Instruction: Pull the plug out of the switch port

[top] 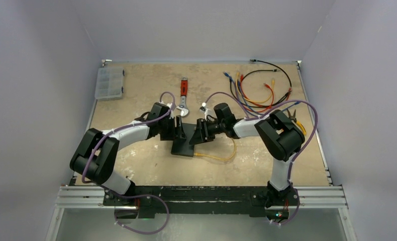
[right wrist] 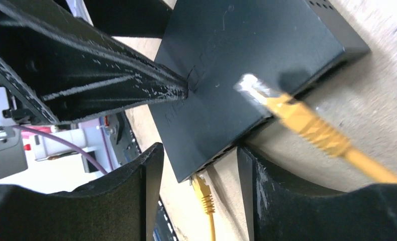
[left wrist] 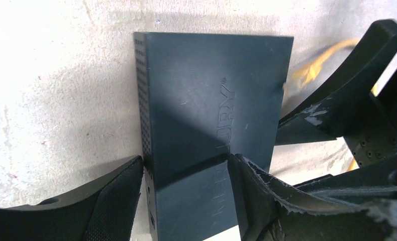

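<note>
The black switch lies flat on the table between both grippers. In the right wrist view, a yellow plug sits at the near corner of the switch. The cable's other yellow plug, clear-tipped and blurred, is free and overlaps the switch's edge in that view. My left gripper is part open: one finger is along the switch's left side, the other over its top face. My right gripper is part open at the switch's port side, fingers apart, gripping nothing visible; the seated plug shows beyond the gap.
A red-handled wrench lies behind the switch. Coiled cables and pliers are at the back right, a clear case at the back left. The front of the table is clear.
</note>
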